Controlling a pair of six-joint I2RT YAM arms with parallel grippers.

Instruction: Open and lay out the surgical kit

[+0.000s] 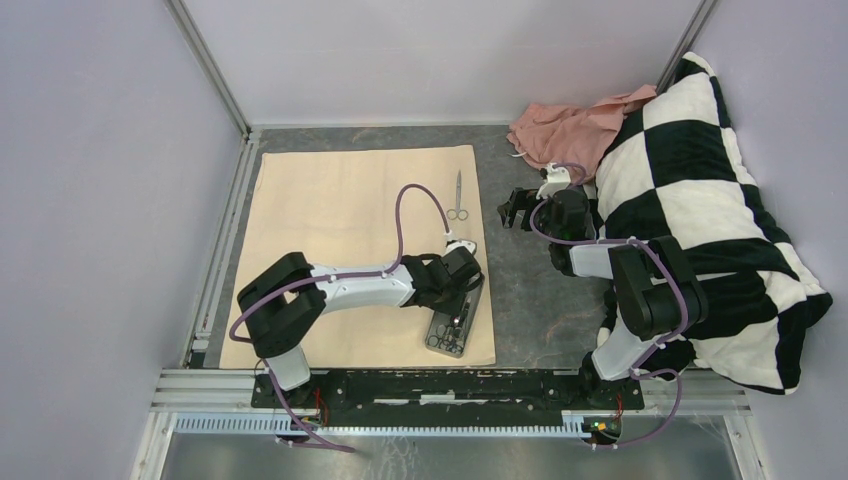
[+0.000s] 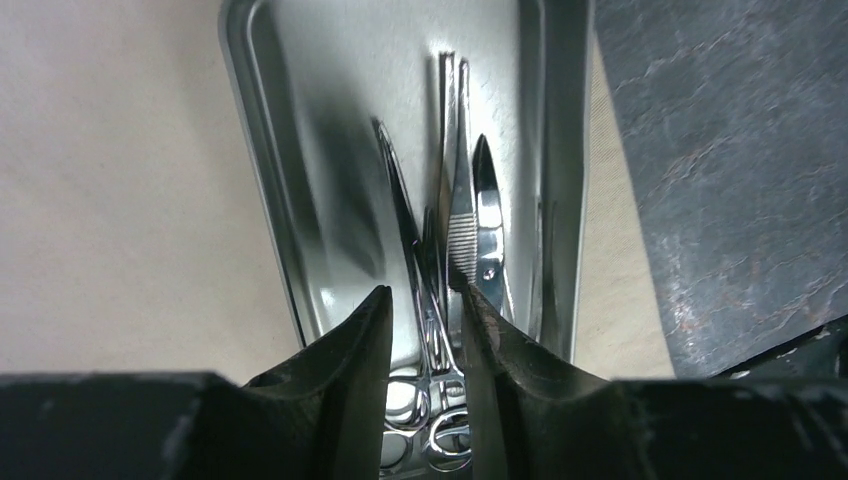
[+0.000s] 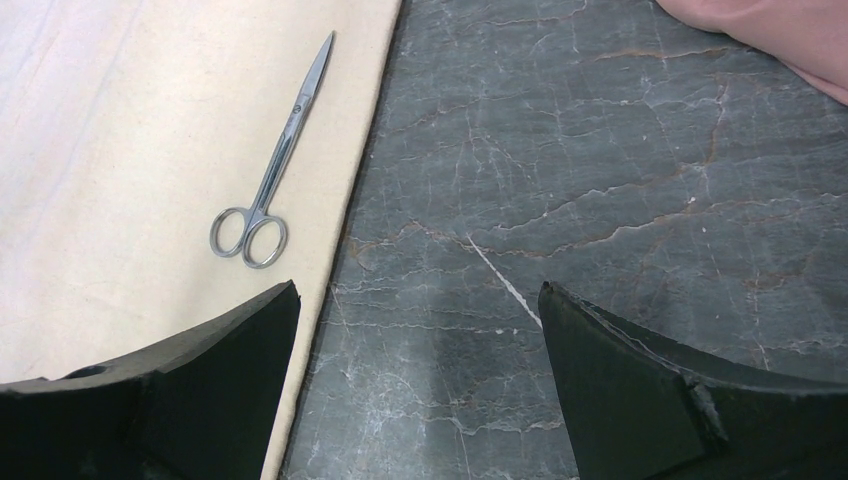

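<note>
A metal tray (image 1: 440,335) on the beige cloth (image 1: 330,200) holds several instruments: tweezers (image 2: 460,240), a blade-like tool (image 2: 488,220) and ringed instruments (image 2: 408,405), partly hidden. My left gripper is low over the tray, its fingers part open above the tweezers and neighbouring tools; whether it touches them is unclear. A pair of scissors (image 3: 290,135) lies alone on the cloth's right part, toward the back. My right gripper hangs open over bare grey table beside the cloth, nothing between its fingers.
A pink cloth (image 1: 570,135) is bunched at the back right. A large checkered cushion (image 1: 690,160) fills the right side. The cloth's left and middle are bare apart from my left arm; grey table (image 1: 540,320) is clear right of the tray.
</note>
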